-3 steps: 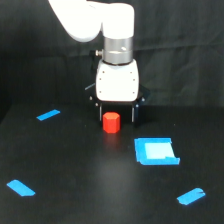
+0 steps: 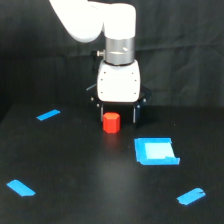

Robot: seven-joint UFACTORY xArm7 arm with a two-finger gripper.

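A small red block point(image 2: 111, 122) rests on the black table, at about the middle of the view. The white robot hand comes down from the top, just above and apparently behind the block. My gripper point(image 2: 120, 113) looks open, with its dark fingers apart to either side below the hand; they are hard to make out against the black background. Nothing seems held. How near the fingers are to the block in depth cannot be told.
To the right, a white square framed in blue tape point(image 2: 159, 151) lies flat on the table. Strips of blue tape mark the far left point(image 2: 48, 115), near left point(image 2: 20, 188) and near right point(image 2: 191, 196). The front middle of the table is clear.
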